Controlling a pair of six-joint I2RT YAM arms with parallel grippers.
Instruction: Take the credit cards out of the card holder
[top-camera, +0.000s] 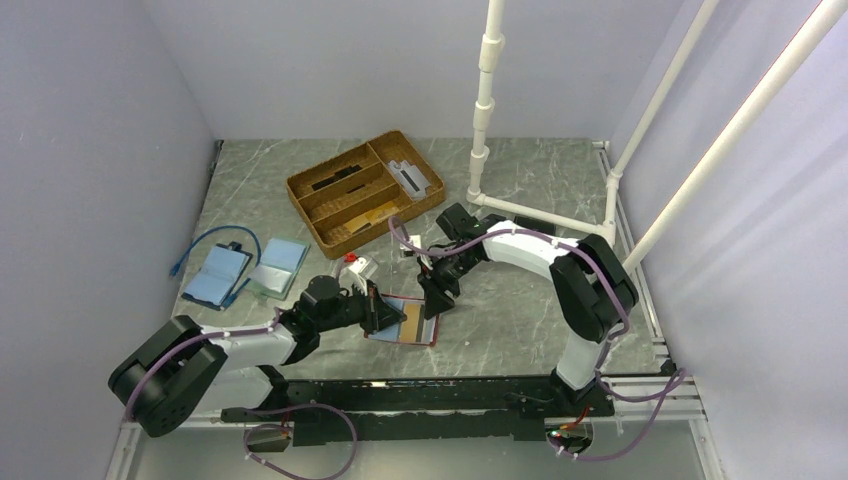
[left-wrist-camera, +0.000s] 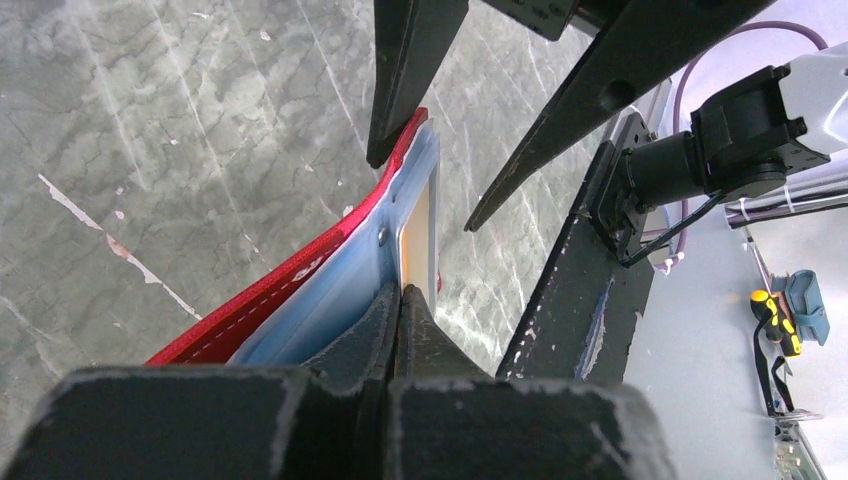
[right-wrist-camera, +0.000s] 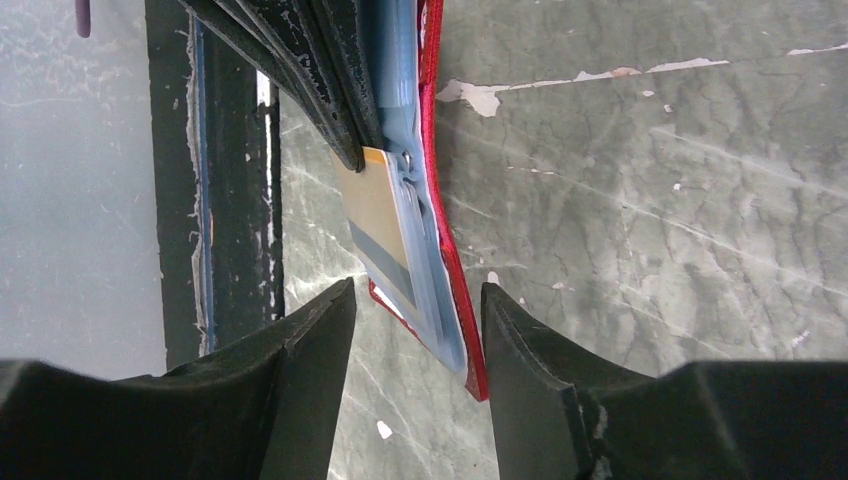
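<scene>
The red card holder (top-camera: 420, 335) lies near the front edge, its blue sleeve (left-wrist-camera: 385, 240) holding tan cards (right-wrist-camera: 375, 210). My left gripper is shut at the sleeve's opening, against the tan card's edge; nothing clearly shows between its fingers. My right gripper stands part open around the holder's right end, one finger either side of it, as both wrist views show.
A wicker tray (top-camera: 340, 225) with compartments lies at the back. Blue holders (top-camera: 217, 275) and a blue cord are on the left. White pipes (top-camera: 540, 215) stand at the back right. Bare table (top-camera: 520, 330) lies to the right.
</scene>
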